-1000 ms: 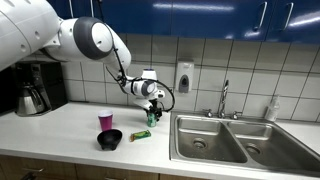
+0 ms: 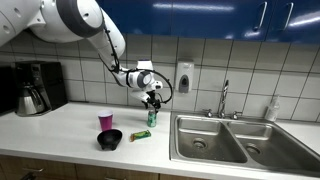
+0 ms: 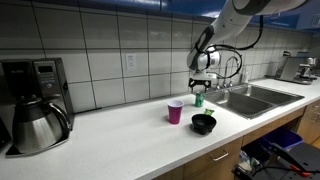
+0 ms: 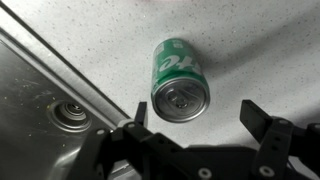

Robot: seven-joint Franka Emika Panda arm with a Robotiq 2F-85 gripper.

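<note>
A green can [image 2: 152, 118] stands upright on the white counter near the sink's left edge. In the wrist view the can [image 4: 180, 80] shows its silver top and green, white-lettered side. My gripper is open, with its dark fingers spread wide and nothing held between them. From the side, the gripper [image 2: 154, 103] hangs just above the can. The far exterior view shows the can [image 3: 199, 100] below the white arm.
A magenta cup [image 2: 105, 120], a black bowl [image 2: 109, 139] and a small green item [image 2: 141, 135] sit left and in front of the can. The metal sink [image 2: 215, 142] lies to the right. A coffee maker [image 3: 40, 112] stands at the far left.
My gripper and the arm's wrist have risen a little above the can. The can stays standing in its place, and the other objects have not moved.
</note>
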